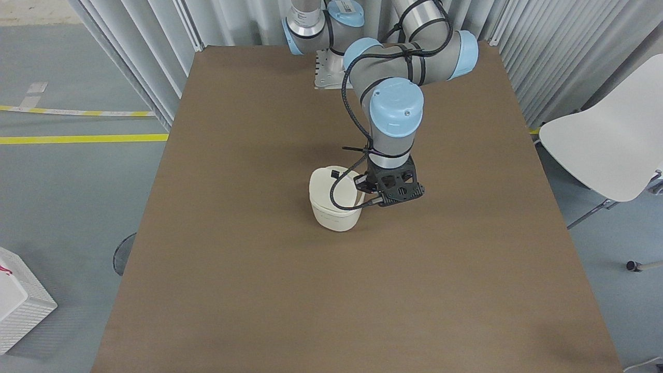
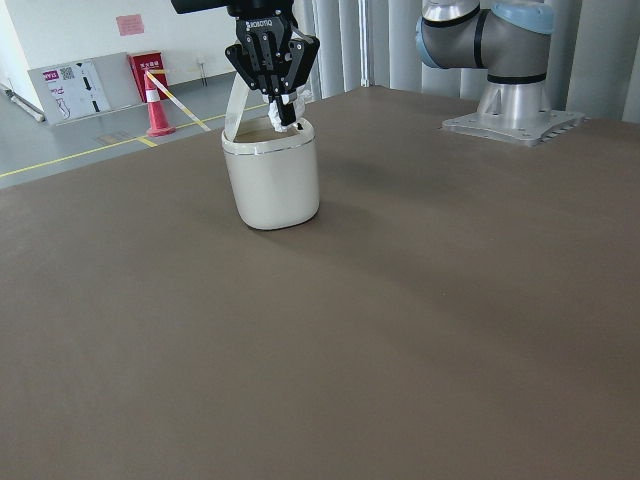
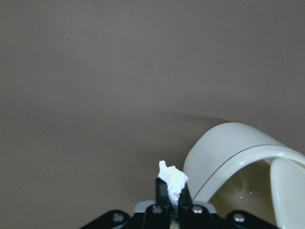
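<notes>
A white bin [image 1: 335, 218] [image 2: 272, 185] [image 3: 224, 145] stands on the brown table, its lid [image 2: 238, 100] [image 3: 288, 191] tilted up at one side. My gripper [image 2: 286, 105] is shut on a crumpled white tissue [image 3: 169, 174], held at the bin's top near the rim. In the wrist view the fingertips are beside the bin's opening. The front view hides the fingertips behind the wrist housing [image 1: 394, 180].
The brown table [image 1: 348, 298] is otherwise bare around the bin. My own arm [image 2: 510, 90] is mounted at the back. A white chair [image 1: 600, 130] stands off the table's right side.
</notes>
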